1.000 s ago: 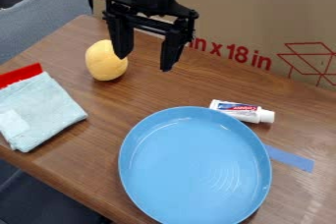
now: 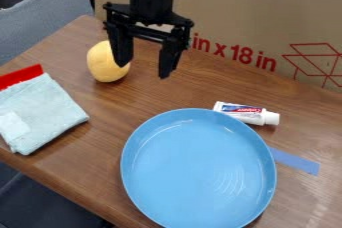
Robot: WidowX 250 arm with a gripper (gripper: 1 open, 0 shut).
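My black gripper (image 2: 144, 54) hangs open over the back left of the wooden table, nothing between its fingers. Its left finger is beside a yellow round object (image 2: 104, 69) resting on the table, partly in front of it. A light blue plate (image 2: 198, 172) fills the front middle, and a white toothpaste tube (image 2: 247, 113) lies just behind it. A folded pale cloth (image 2: 38, 118) is at the left edge, over something red (image 2: 19, 75).
A cardboard box (image 2: 274, 22) stands along the back. A blue tape strip (image 2: 294, 161) is right of the plate. The table (image 2: 147, 97) is clear between gripper and plate.
My gripper has come down a little, ending slightly left of where it was about a second ago. The objects have not moved.
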